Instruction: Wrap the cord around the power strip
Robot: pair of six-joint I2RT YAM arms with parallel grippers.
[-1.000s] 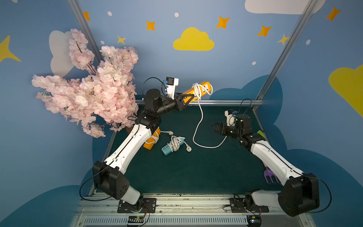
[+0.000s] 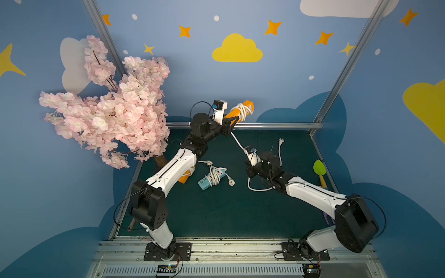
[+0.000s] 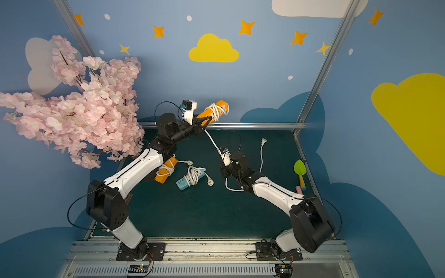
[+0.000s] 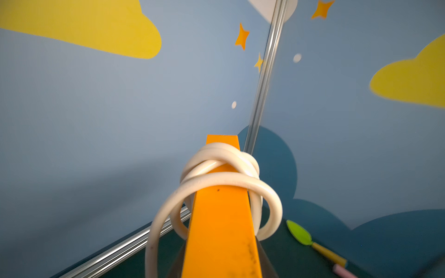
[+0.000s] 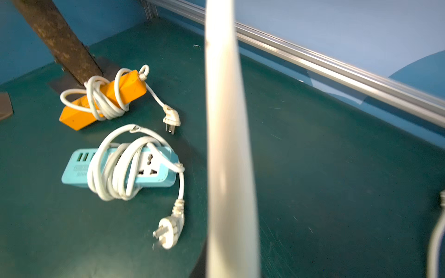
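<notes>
An orange power strip [image 2: 249, 106] is held up at the back, tilted, my left gripper [image 2: 235, 122] shut on its near end. White cord coils [image 4: 222, 178] circle the strip's far part in several loose turns, one standing wide of it. From the strip the cord [image 2: 238, 141] runs straight down to my right gripper [image 2: 249, 170], which is shut under it. Below that gripper the cord sags in a curve [image 3: 231, 189]; its plug [image 3: 264, 140] lies on the mat at the right. In the right wrist view the cord [image 5: 229, 139] passes upright through the middle, hiding the fingertips.
Another wrapped orange strip [image 5: 131, 88] and a wrapped blue strip [image 5: 74, 172] lie on the left side of the mat. A blossom tree [image 2: 125, 106] stands at the left. A green trowel [image 2: 319, 166] lies right. The mat's front is clear.
The right gripper moved lower and left with the cord caught over its shut fingers, drawing the upper cord straight.
</notes>
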